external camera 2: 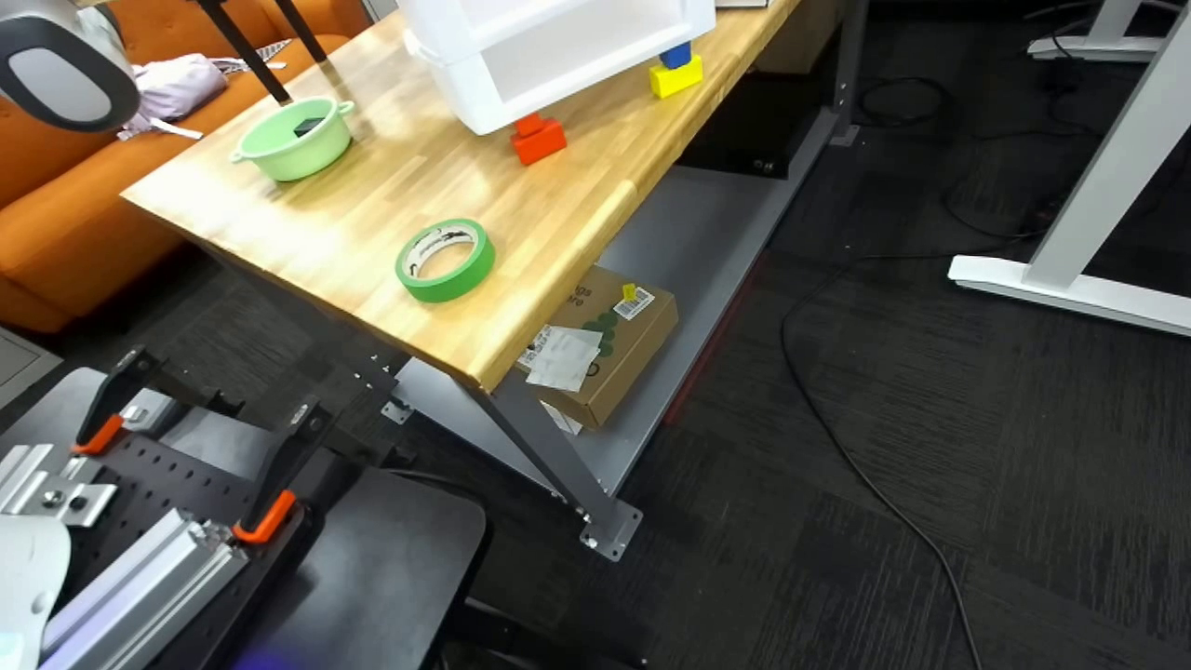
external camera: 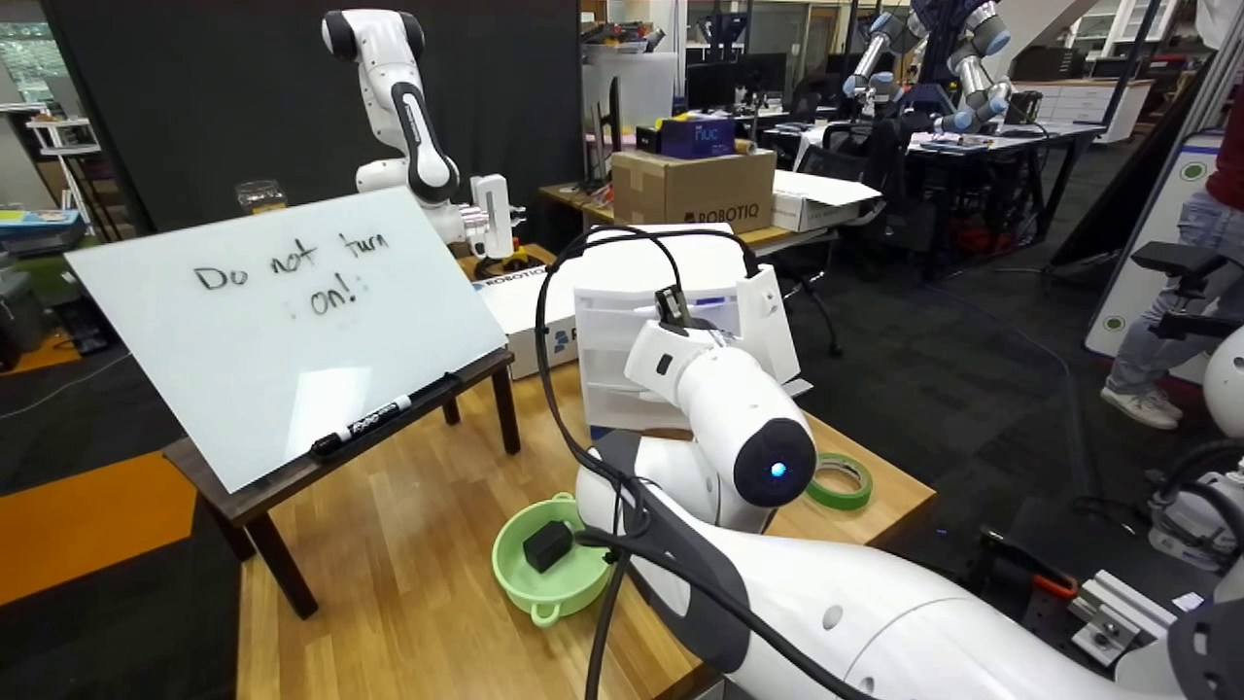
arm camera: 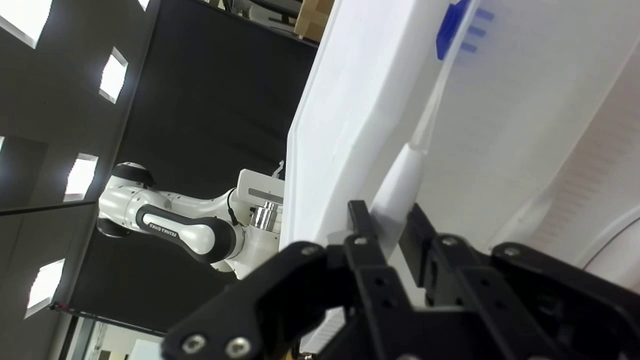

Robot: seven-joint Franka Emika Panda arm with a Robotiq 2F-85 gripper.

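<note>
My gripper is shut on a white, rounded plastic piece [arm camera: 400, 183] that runs into a thin translucent edge, apparently part of the white drawer unit. Its dark fingers [arm camera: 358, 217] press on either side of that piece. On the wooden table, the white drawer unit [external camera: 612, 338] stands beyond my arm, which hides my fingers in exterior view 1. Exterior view 2 shows only the unit's lower part [external camera 2: 480, 78], without my gripper. A blue block [arm camera: 450, 30] shows near the translucent plastic in the wrist view.
A green bowl [external camera: 513, 572] holds a black block [external camera: 547, 544]. Green tape [external camera 2: 480, 268] lies near the table corner. Red blocks [external camera 2: 541, 141] and a yellow block [external camera 2: 676, 76] sit around the unit. The whiteboard [external camera: 268, 338] stands left on a dark stand.
</note>
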